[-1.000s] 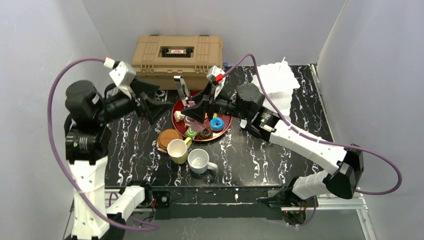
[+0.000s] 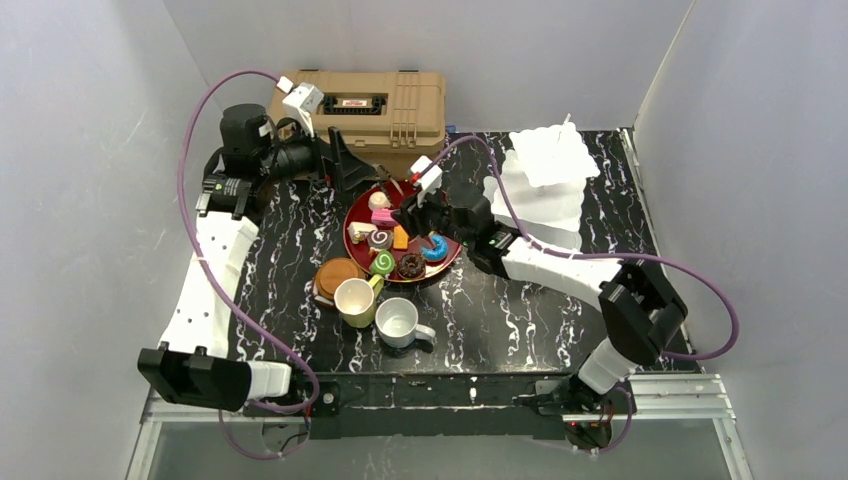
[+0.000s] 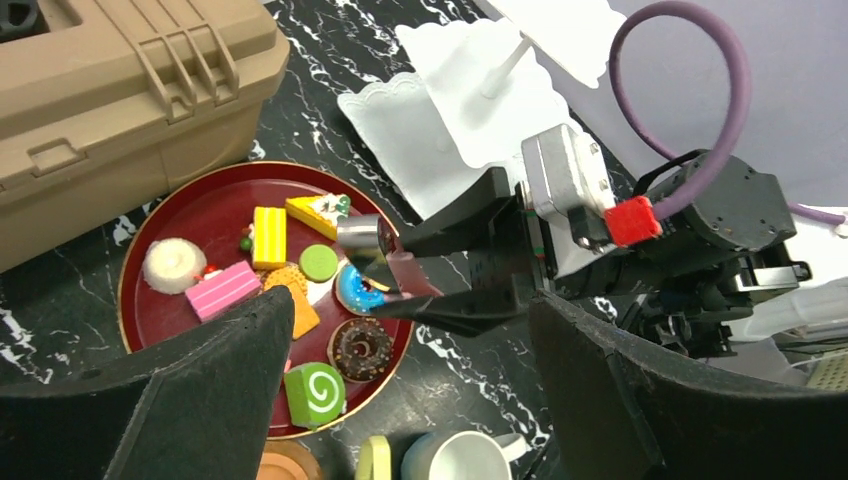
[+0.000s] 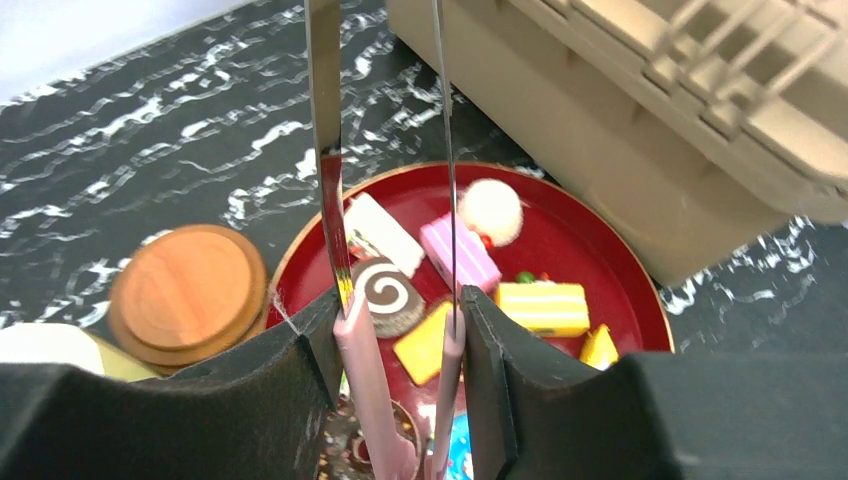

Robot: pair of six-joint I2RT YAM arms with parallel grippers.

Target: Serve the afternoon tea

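A red plate point(image 3: 175, 315) holds toy sweets, including a pink cake point(image 3: 222, 287), a blue donut point(image 3: 355, 290), a chocolate donut point(image 3: 360, 350) and a green swirl cake point(image 3: 315, 393). My right gripper is shut on metal tongs with pink grips point(image 4: 365, 370), held upright over the plate. My left gripper point(image 2: 355, 165) is part open above the back of the plate, close to the tongs' metal ends; whether anything is between its fingers is not clear. A white tiered stand point(image 3: 455, 85) is at the right back.
A tan case point(image 2: 355, 100) stands behind the plate. A cream mug point(image 2: 355, 300), a white mug point(image 2: 398, 322) and round wooden coasters point(image 2: 335, 270) lie at the front left. The front right of the table is clear.
My left gripper has moved right and up to the tongs over the plate. My right gripper has moved down and back over the plate, turning the tongs.
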